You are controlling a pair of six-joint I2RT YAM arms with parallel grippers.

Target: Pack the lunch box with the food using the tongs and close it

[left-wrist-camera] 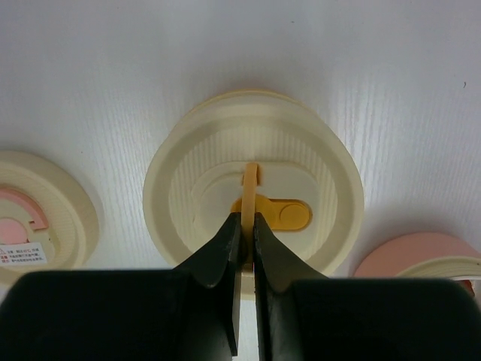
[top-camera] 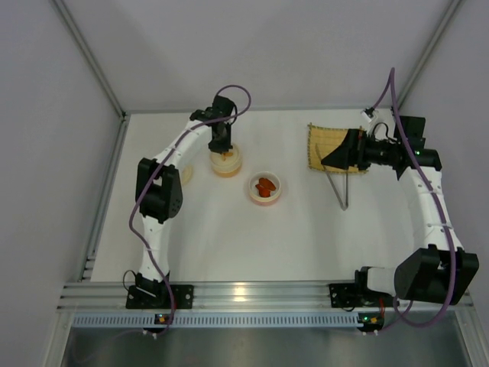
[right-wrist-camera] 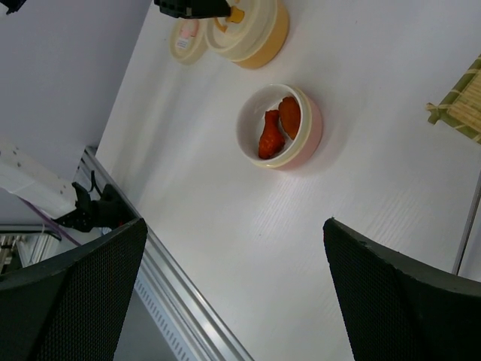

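My left gripper is shut on the upright orange tab of a cream lid (left-wrist-camera: pixel 169 203), which has a yellow latch. This lid rests on or just over a yellow-sided bowl (right-wrist-camera: pixel 272 50); whether it is fully seated I cannot tell. To its right, an open pink bowl (top-camera: pixel 263 199) holds reddish-brown drumsticks (right-wrist-camera: pixel 272 137). A second, flat cream lid (left-wrist-camera: pixel 75 214) with a pink latch lies on the table to the left. My right gripper (top-camera: pixel 341 156) hangs open beside the bamboo mat (top-camera: pixel 328 141), with nothing between its fingers.
Thin grey V-shaped tongs (top-camera: pixel 336 193) lie partly on the mat, reaching toward the front. The front middle of the white table (top-camera: pixel 252 248) is clear. Walls stand close at the back and sides.
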